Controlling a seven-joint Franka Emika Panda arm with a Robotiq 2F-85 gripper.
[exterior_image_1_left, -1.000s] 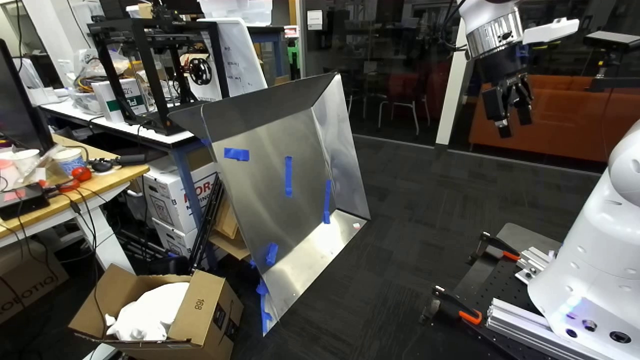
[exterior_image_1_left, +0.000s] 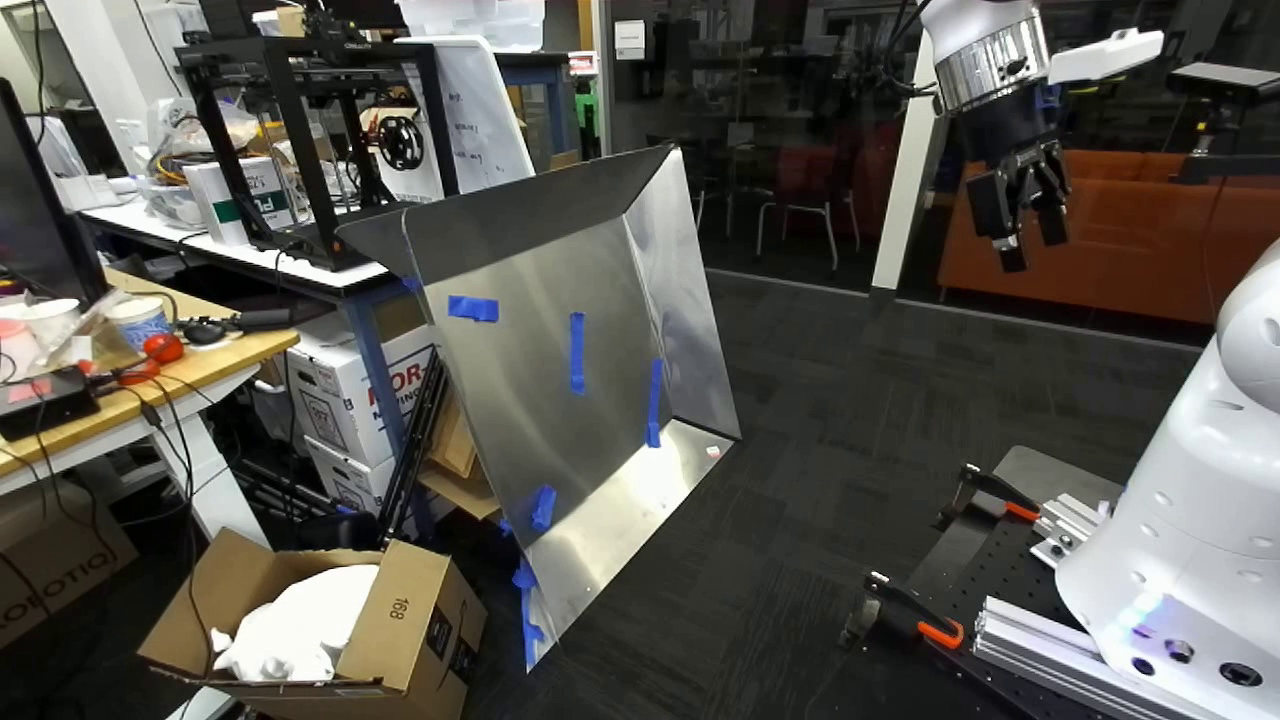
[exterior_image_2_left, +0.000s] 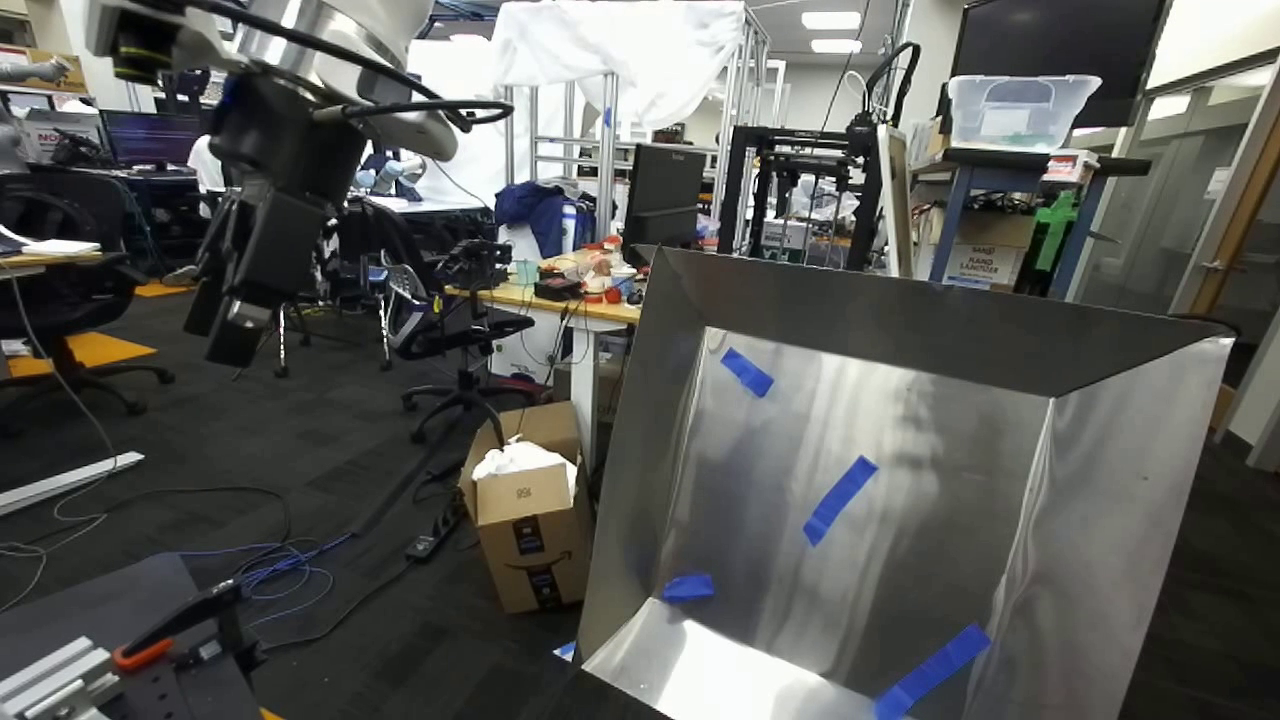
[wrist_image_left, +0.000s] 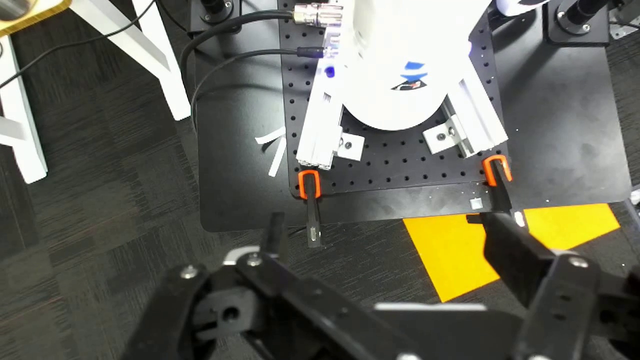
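My gripper (exterior_image_1_left: 1033, 240) hangs high in the air at the upper right of exterior view 1, pointing down, with a gap between its fingertips. In the wrist view the gripper is open, its two fingers far apart and only floor and base plate seen between them. A large metal sink-like tray (exterior_image_1_left: 540, 384) stands tilted on the floor, blue tape (exterior_image_1_left: 577, 353) stuck to its inner face. From exterior view 2 the tray (exterior_image_2_left: 780, 432) lies well to the right of my gripper (exterior_image_2_left: 222, 330). Nothing touches the fingers.
An open cardboard box (exterior_image_1_left: 414, 612) with white cloth-like stuff (exterior_image_1_left: 300, 618) sits by a cluttered desk (exterior_image_1_left: 258, 348). Black-and-orange clamps (wrist_image_left: 310, 192) grip the front edge of my base plate (wrist_image_left: 240, 180). Dark floor between base and tray is clear.
My gripper has shifted very slightly up and to the right in exterior view 1. The tray, box and desk have not moved.
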